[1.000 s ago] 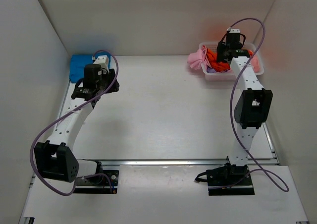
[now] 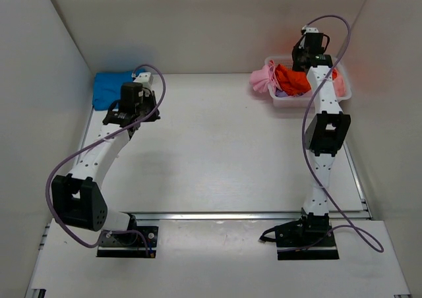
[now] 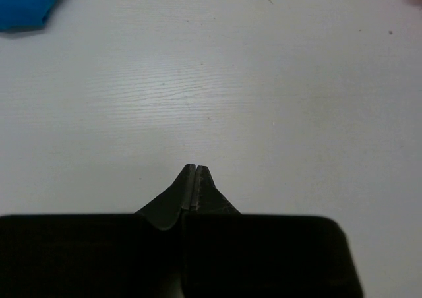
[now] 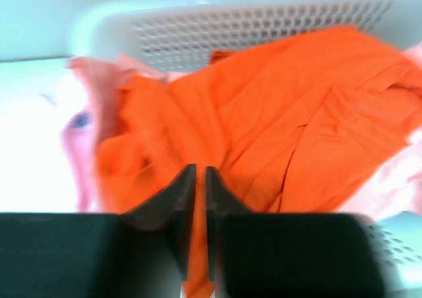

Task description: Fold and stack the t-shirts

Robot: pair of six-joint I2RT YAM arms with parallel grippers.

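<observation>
My left gripper point(image 2: 150, 117) hangs over the table just right of a folded blue shirt point(image 2: 111, 91); in the left wrist view its fingertips point(image 3: 189, 173) are together, nothing between them. My right gripper is over the white plastic basket point(image 2: 287, 102) at the back right, above a crumpled orange shirt point(image 4: 290, 113); its fingertips show close together in a blurred view, and whether cloth is between them I cannot tell. Pink shirts point(image 2: 260, 80) lie in the basket and over its left rim, with some purple cloth point(image 2: 281, 93) beneath the orange.
The middle and front of the table point(image 2: 217, 153) are clear. Walls enclose the back and both sides. Purple cables loop over both arms.
The right arm has straightened and its gripper has shifted slightly toward the back over the basket. The left arm has moved a little to the right.
</observation>
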